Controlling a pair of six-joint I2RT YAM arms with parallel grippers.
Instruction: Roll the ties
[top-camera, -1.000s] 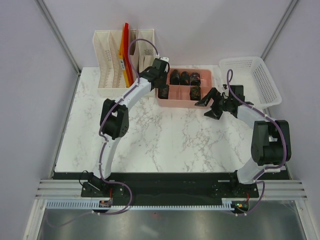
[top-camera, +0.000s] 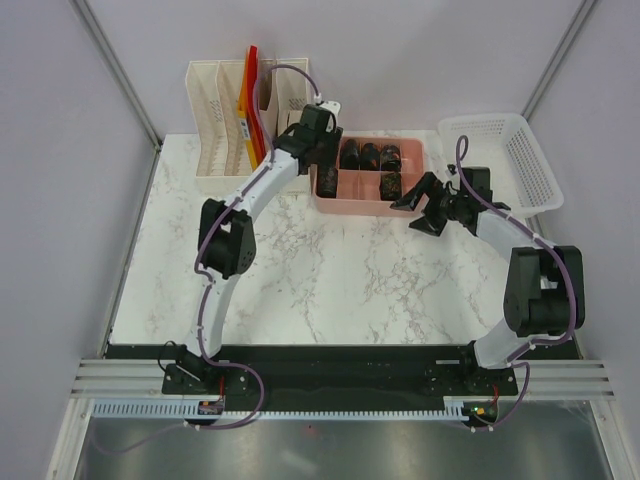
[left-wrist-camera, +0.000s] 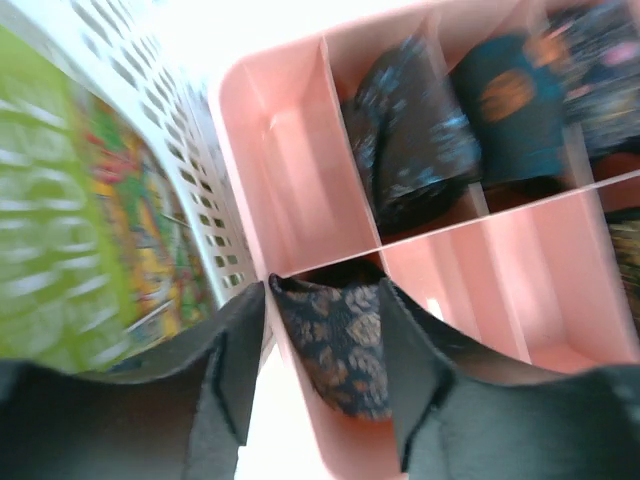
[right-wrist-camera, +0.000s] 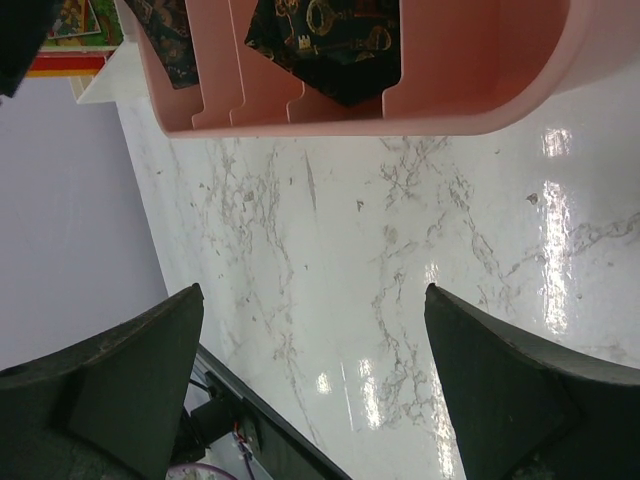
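Observation:
A pink divided box (top-camera: 360, 206) holds several dark rolled or folded ties in its compartments. My left gripper hangs over the box's left part, its fingers apart above a dark patterned tie (left-wrist-camera: 355, 350) in a near compartment; whether it touches the tie is unclear. Other dark ties (left-wrist-camera: 410, 130) lie in the far row. My right gripper stands open to the right of and in front of the box, with bare table between its fingers.
A white file rack (top-camera: 215, 120) with colourful books is beside the box at back left. An empty white basket (top-camera: 515, 160) sits at back right. The marble table's front area (top-camera: 350, 280) is clear.
The left arm has shifted slightly, with its wrist a little higher in the top view over the box's left part. The right arm looks almost still.

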